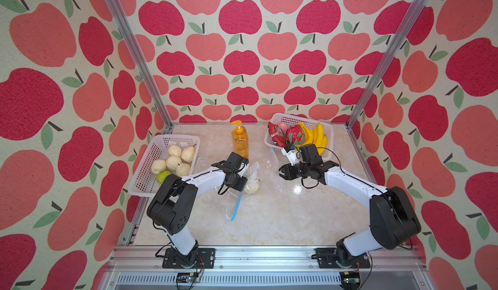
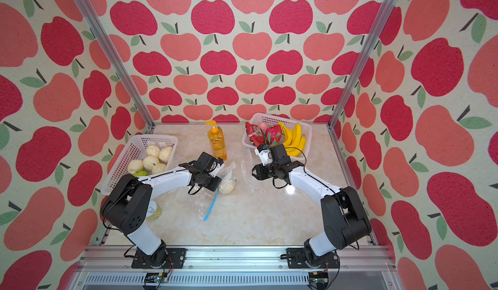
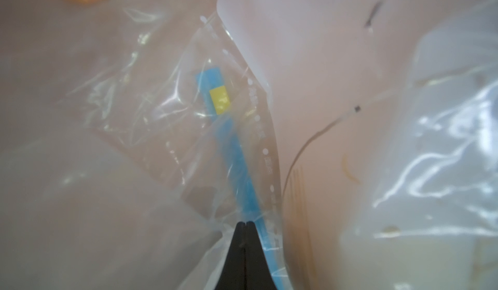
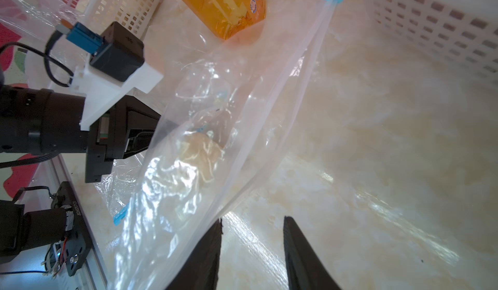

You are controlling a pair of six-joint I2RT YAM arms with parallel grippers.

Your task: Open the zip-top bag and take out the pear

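Observation:
A clear plastic bag (image 4: 176, 196) lies in the middle of the table, with a pale pear (image 1: 252, 187) showing through its film. Shut and low over film at the pear's left is my left gripper (image 1: 243, 185); in the left wrist view its fingertips (image 3: 239, 233) meet in front of a blue zip strip (image 3: 241, 170) with a yellow slider (image 3: 220, 100). I cannot tell whether film is pinched there. My right gripper is open beside the bag's right-hand edge, whose raised film stands left of both fingers. No film shows between them.
An orange pump bottle (image 1: 240, 142) stands behind the left gripper. The basket of pale fruit (image 1: 136, 178) is at the left, the basket with bananas (image 1: 332, 143) at the back right. Bare table (image 1: 295, 217) extends across the front right.

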